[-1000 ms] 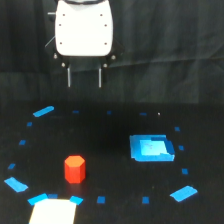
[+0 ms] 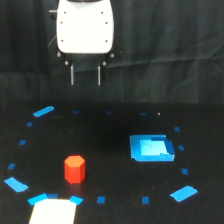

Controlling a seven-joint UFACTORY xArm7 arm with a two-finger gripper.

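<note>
A white gripper (image 2: 85, 74) hangs at the upper left of the camera view, high above the dark table, its two thin fingers apart with nothing between them. Below it on the table stands a red hexagonal block (image 2: 75, 169). To the right lies a blue square piece (image 2: 136, 148) with a paler patch inside it. A pale cream square (image 2: 52, 212) lies at the front left, cut off by the frame's edge, with blue pieces behind it.
Blue tape strips (image 2: 16, 184) and small blue markers mark the table's left, right and back. The middle of the dark table is mostly clear. A dark curtain fills the background.
The gripper has shifted slightly to the right and a little upward. The objects on the table have not moved.
</note>
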